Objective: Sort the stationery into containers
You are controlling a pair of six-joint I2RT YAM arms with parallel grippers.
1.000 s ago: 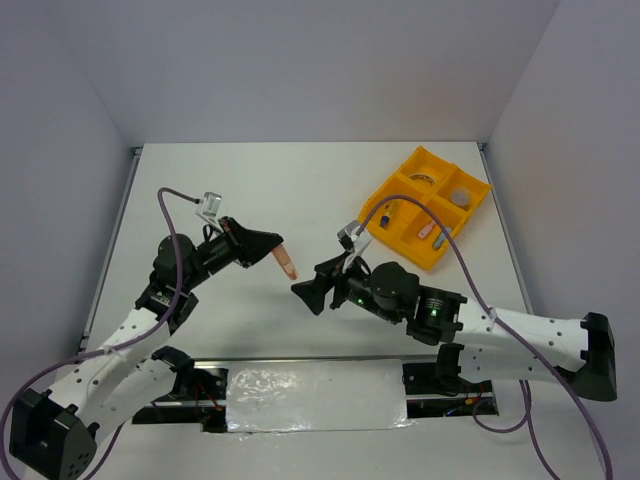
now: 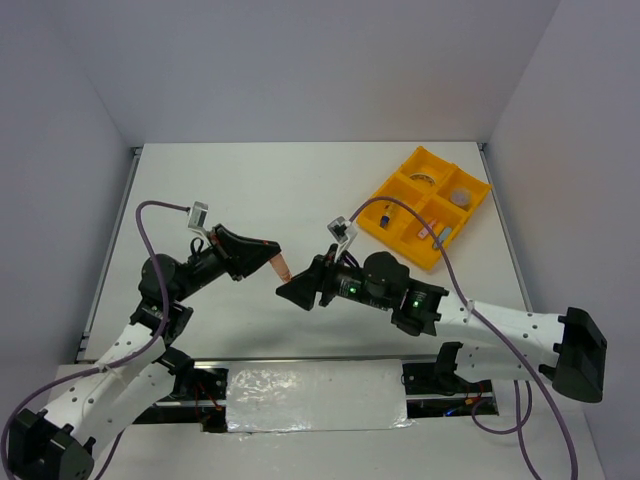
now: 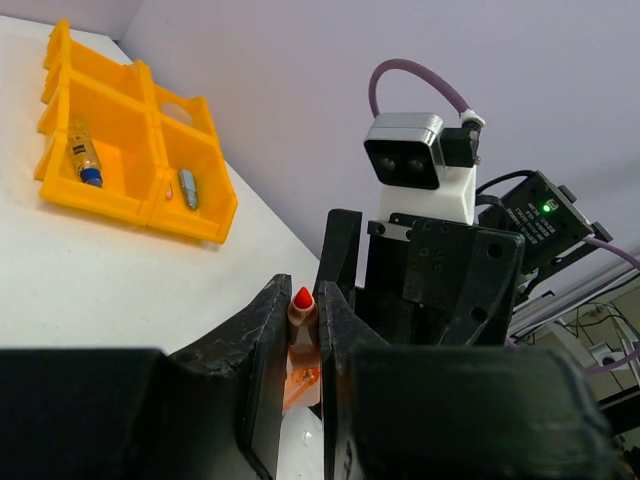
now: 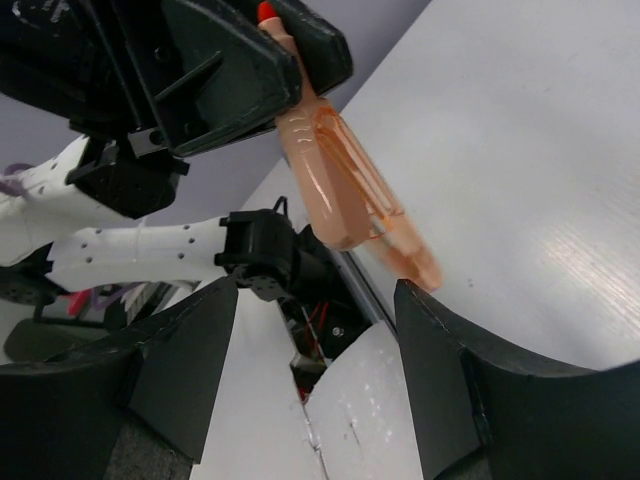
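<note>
A peach-coloured marker-like item with a red tip (image 2: 281,267) (image 3: 303,330) (image 4: 325,190) is held in the air by my left gripper (image 2: 268,250), which is shut on it near the red-tip end. My right gripper (image 2: 297,285) is part open just beside the item's free end, with nothing between its fingers in the right wrist view. The orange compartment tray (image 2: 390,235) (image 3: 150,215) at the back right holds a bottle-like item with a blue cap (image 3: 85,155), a small grey item (image 3: 189,188) and a few other small pieces.
The white table (image 2: 220,170) is clear on the left and middle. Grey walls surround it. The black front rail (image 2: 440,405) with cables runs below the table's near edge.
Both arms have shifted slightly left in the top view, the left one with the peach item, and the right gripper has come closer to that item's free end.
</note>
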